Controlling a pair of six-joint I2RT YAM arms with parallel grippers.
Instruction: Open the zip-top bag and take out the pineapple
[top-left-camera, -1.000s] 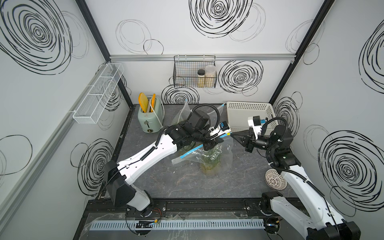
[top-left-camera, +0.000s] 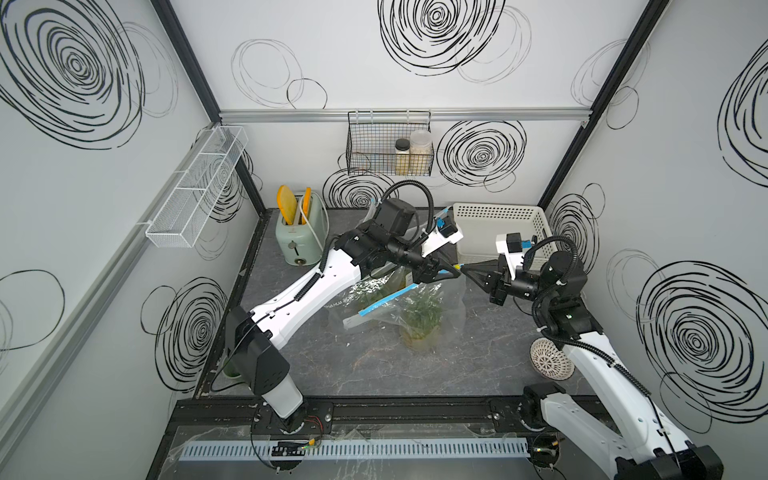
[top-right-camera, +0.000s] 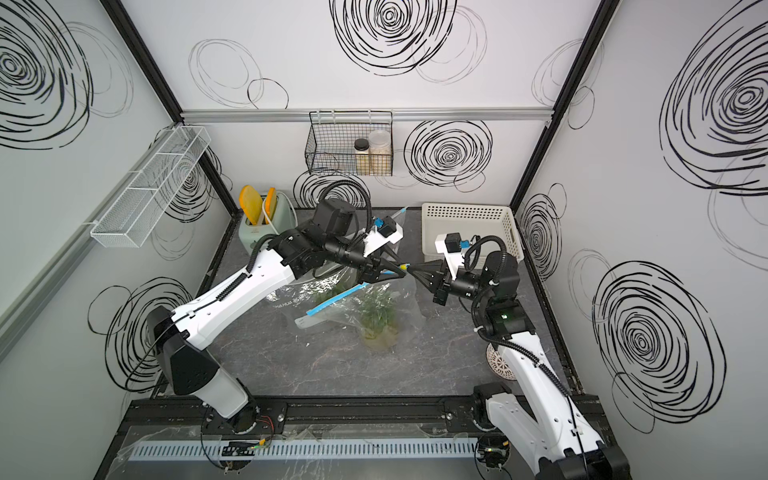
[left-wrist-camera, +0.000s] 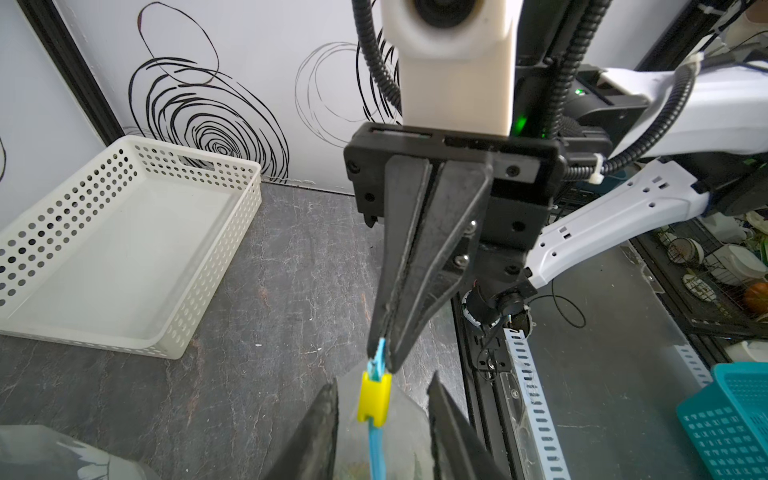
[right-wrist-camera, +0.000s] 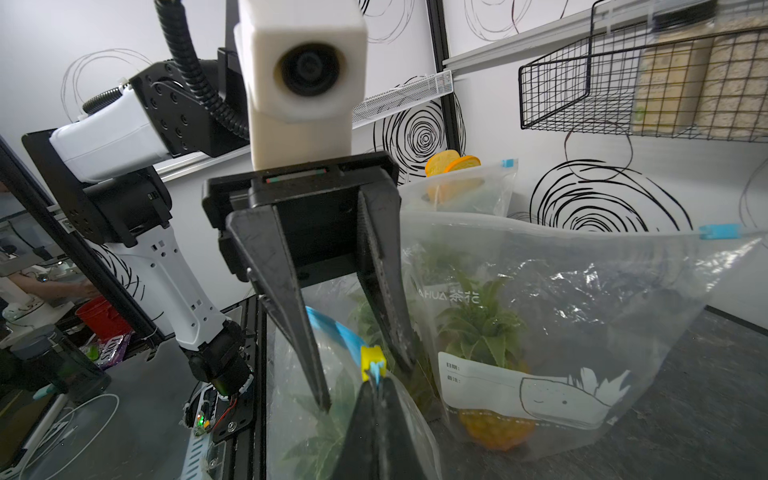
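A clear bag (top-left-camera: 454, 313) with a blue zip strip (top-left-camera: 388, 301) stands mid-table; green leaves (top-left-camera: 422, 313) show through it. My right gripper is shut on the bag's zip end, a bit of blue strip showing between its tips. Close beside those tips sits the yellow zip slider (left-wrist-camera: 374, 397). My left gripper is open, its fingers (right-wrist-camera: 294, 336) standing apart on either side of the strip and slider. Behind, in the right wrist view, another clear bag (right-wrist-camera: 640, 320) holds a pineapple (right-wrist-camera: 492, 428) with green leaves.
A white perforated basket (top-left-camera: 492, 209) is at the back right, a green toaster (top-left-camera: 301, 244) with yellow slices at the back left. A round woven coaster (top-left-camera: 552, 358) lies near the right front. Bare table shows in front of the bags.
My left gripper has shifted and turned near the slider, its arm uncovering more of the zip strip. The right arm and the front bag stay nearly still.
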